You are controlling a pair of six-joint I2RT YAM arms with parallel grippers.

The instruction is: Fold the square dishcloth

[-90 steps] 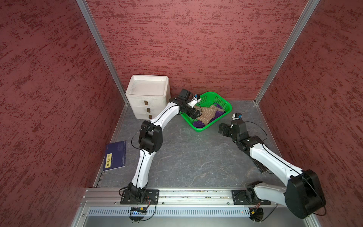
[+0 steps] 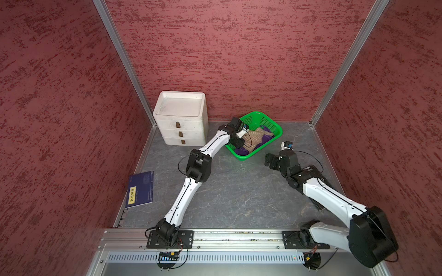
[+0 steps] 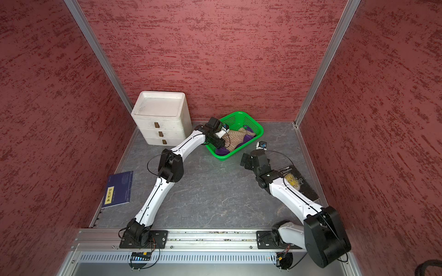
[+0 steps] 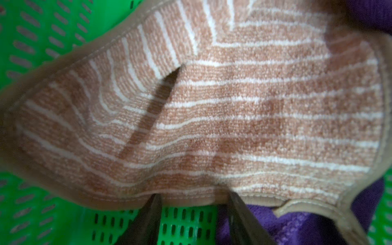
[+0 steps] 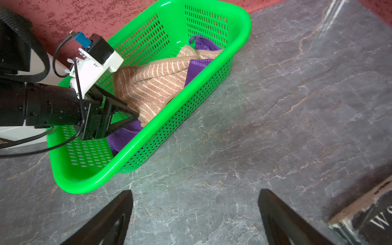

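A brown dishcloth with white stripes (image 4: 265, 122) lies creased in the green basket (image 5: 143, 149), one part folded over on itself. My left gripper is inside the basket with its fingers parted. Its fingertips reach the cloth's hemmed edge in the left wrist view; whether they touch it, I cannot tell. Purple cloth (image 5: 123, 136) shows beneath and beside the striped one, partly covered. My right gripper stands open over the bare tabletop, to the right of the basket, with nothing between its fingers.
Behind the left arm stands a white drawer unit (image 2: 179, 117). A blue book (image 2: 140, 189) lies at the left edge, and a dark book (image 3: 298, 181) lies under the right arm's side. The central tabletop (image 2: 239, 197) is clear.
The left arm has reached further right and forward, bringing its gripper down by the striped cloth's near end. The right arm has shifted only slightly. The cloths look unmoved.
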